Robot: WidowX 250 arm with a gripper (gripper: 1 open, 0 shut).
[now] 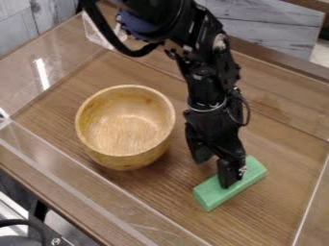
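Note:
My black gripper (216, 159) points down at the right of centre, its fingertips low over a green rectangular block (218, 192) on the wooden table. The gripper covers the block's upper middle; whether the fingers are open or closed on it is hard to make out in the dark shape. The block lies at a slant.
A light wooden bowl (107, 115) stands just left of the gripper. The table (64, 58) is bare at the upper left and at the right. A white marbled panel runs along the back.

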